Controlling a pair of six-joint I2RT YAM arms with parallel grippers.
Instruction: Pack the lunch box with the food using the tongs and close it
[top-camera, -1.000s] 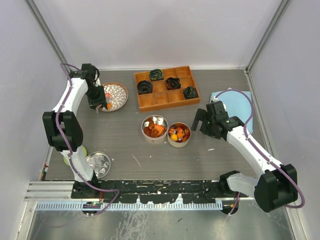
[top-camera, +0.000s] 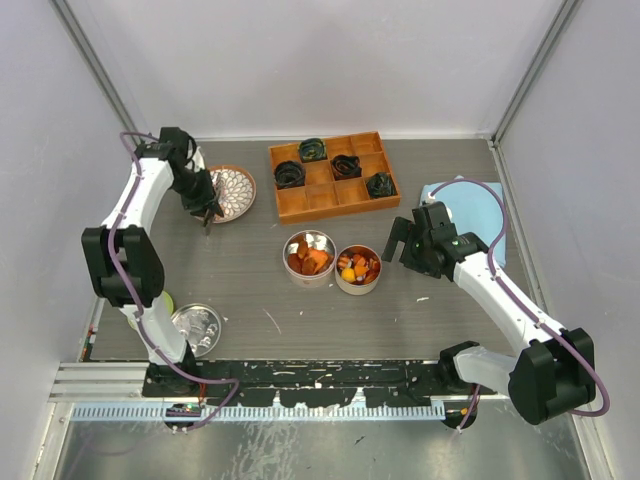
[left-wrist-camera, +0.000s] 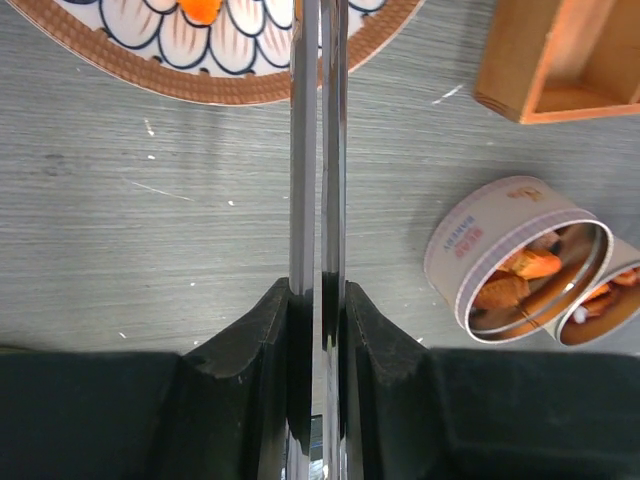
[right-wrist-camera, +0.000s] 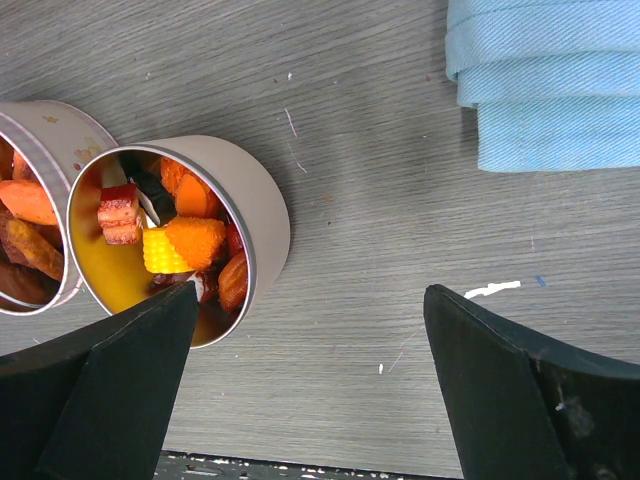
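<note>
In the left wrist view my left gripper is shut on metal tongs (left-wrist-camera: 334, 160) whose two arms run upward over the plate; the tips are out of view. The patterned plate (top-camera: 236, 193) with a brown rim lies at the back left, an orange food piece (left-wrist-camera: 200, 8) on it. Two round lunch box bowls stand mid-table: a larger bowl (left-wrist-camera: 478, 240) with orange-brown pieces, and a smaller bowl (right-wrist-camera: 262, 215) with carrot, corn and meat. My right gripper is open and empty, to the right of the bowls.
An orange-brown divided box (top-camera: 295, 214) with dark items stands at the back. A folded blue cloth (right-wrist-camera: 560, 110) lies at the right. A silver lid-like disc (top-camera: 198, 328) and a green-rimmed round item (top-camera: 134, 322) sit at the front left. The centre left of the table is bare.
My left arm has shifted slightly toward the right, still by the plate's left edge. The right arm and the bowls have not moved.
</note>
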